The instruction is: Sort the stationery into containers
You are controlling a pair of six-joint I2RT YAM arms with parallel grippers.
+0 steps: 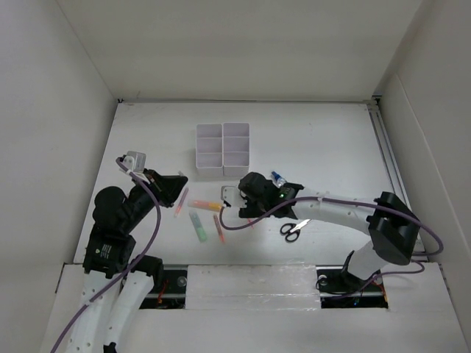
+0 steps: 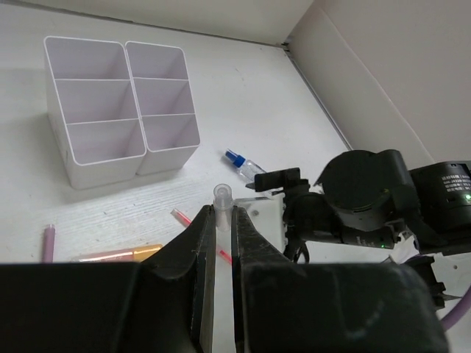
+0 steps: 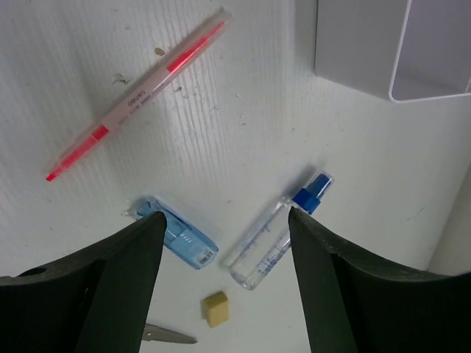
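Observation:
My left gripper (image 1: 179,179) is shut on a clear cylindrical item (image 2: 222,204), held upright between its fingertips. My right gripper stands open above the table, over a red pen (image 3: 136,95), a blue item (image 3: 184,237), a clear bottle with blue cap (image 3: 265,237) and a small yellow block (image 3: 216,309). The divided white container (image 1: 210,129) stands at the back centre. An orange item (image 1: 206,205), a green item (image 1: 198,226), other pens and scissors (image 1: 293,229) lie on the table.
The white table (image 1: 316,140) is clear at back right. Walls enclose it at the back and sides. The right arm extends across the right half of the table.

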